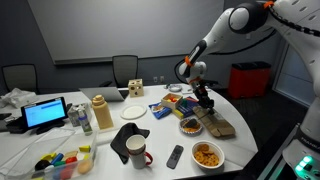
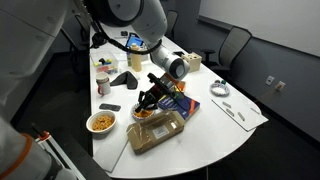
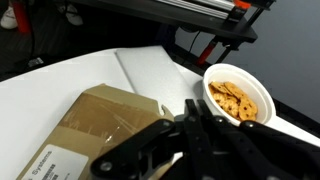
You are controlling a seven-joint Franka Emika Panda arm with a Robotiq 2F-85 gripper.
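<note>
My gripper [image 1: 208,104] is low over the round white table, at the end of an open brown cardboard box [image 1: 218,124]. Its dark fingers stand close together in the wrist view, where the gripper hangs beside the cardboard box [image 3: 110,122] and its raised flap. What lies between the fingertips is hidden. Exterior view 2 has the gripper [image 2: 150,100] just behind the box [image 2: 157,130]. A white bowl of orange snacks [image 3: 238,92] stands apart to the right in the wrist view.
Another snack bowl [image 1: 192,127] sits close to the gripper's left. Further left are a mug [image 1: 137,152], a black cloth [image 1: 129,137] and a dark remote [image 1: 175,157]. Colourful packages [image 1: 165,106] lie behind.
</note>
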